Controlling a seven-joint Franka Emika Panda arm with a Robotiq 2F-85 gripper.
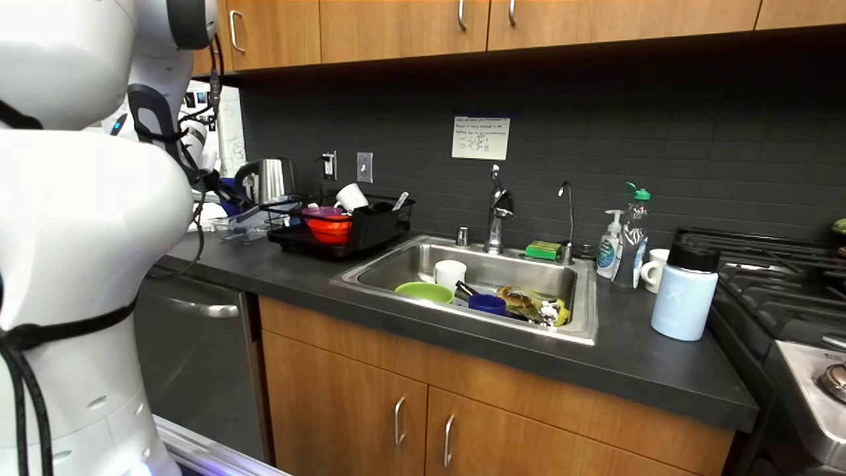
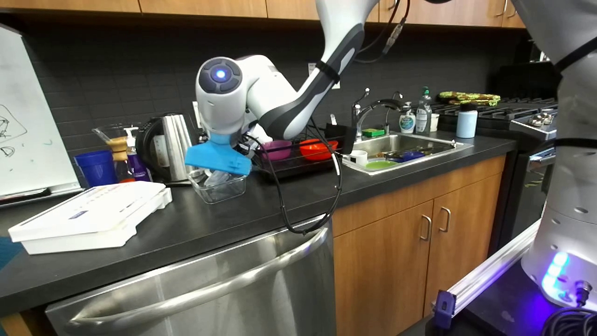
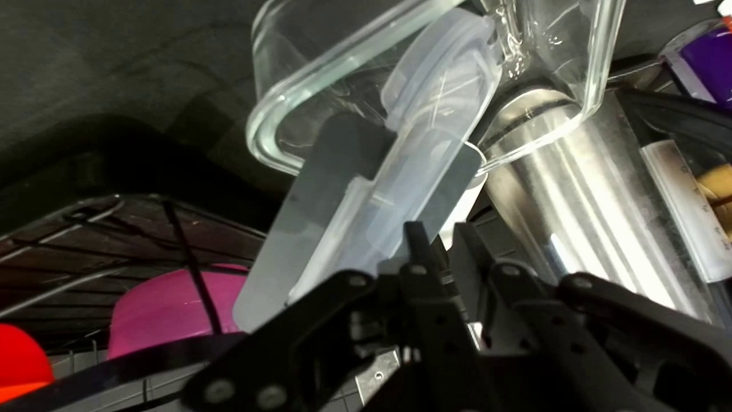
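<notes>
In the wrist view my gripper is partly open, a narrow gap between its dark fingers and nothing clearly held there. Just left of them a long translucent plastic piece (image 3: 439,113) lies over a flat grey piece (image 3: 295,226). The far end of the plastic piece is over a clear glass container (image 3: 285,123). Exterior view 2 shows that glass container (image 2: 224,191) on the counter, below the blue cover (image 2: 218,157) on my wrist, which hides the fingers.
A steel kettle (image 2: 177,146) stands close behind the container. To its right is the black dish rack with a pink bowl (image 2: 277,151) and a red bowl (image 2: 316,148). White boxes (image 2: 92,213) occupy the left counter. Several dishes sit in the sink (image 1: 381,277).
</notes>
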